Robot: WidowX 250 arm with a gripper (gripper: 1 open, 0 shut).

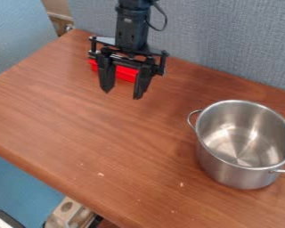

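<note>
My black gripper [124, 82] hangs over the back part of the wooden table, its two fingers spread open with nothing visible between them. Just behind it lies a red object [96, 66], partly hidden by the gripper, near the back of the table. A steel pot [234, 156] with two handles stands at the right, upright, its inside looking empty.
The wooden table [74, 125] is clear at the left, centre and front. A grey padded wall [216, 44] runs along the back. A blue surface [20, 183] lies beyond the table's front left edge.
</note>
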